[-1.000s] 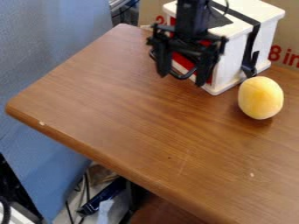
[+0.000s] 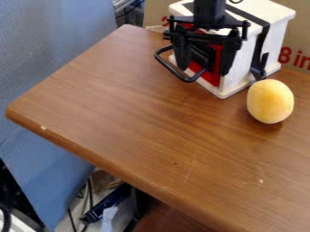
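A white box (image 2: 237,77) with a red panel and dark straps stands at the back of the wooden table (image 2: 133,136). My black gripper (image 2: 200,50) hangs over the front of the box, by a black looped handle (image 2: 184,74). Whether its fingers are open or shut is hard to make out. A pale yellow, egg-shaped object (image 2: 270,102) rests on the table to the right of the box.
A cardboard box (image 2: 296,50) stands behind at the right. A blue partition (image 2: 43,82) borders the table's left side, with cables and bags below the near edge. The table's left and front are clear.
Since a second ago my gripper has risen slightly and the loop handle shows more clearly. Over the last second little has changed.
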